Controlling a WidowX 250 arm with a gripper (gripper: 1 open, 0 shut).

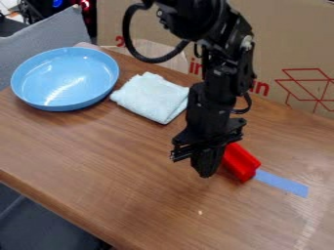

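My black gripper (206, 162) is low over the wooden table (131, 195) in the middle right, fingertips down near the surface, shut with nothing visible between them. Just right of and behind it lies a red rectangular block (241, 162), partly hidden by the gripper. A strip of blue tape (283, 184) lies on the table beside the red object.
A blue plate (65, 78) sits at the back left, with a folded pale cloth (151, 98) to its right. A cardboard panel (294, 68) stands along the back. The front of the table is clear.
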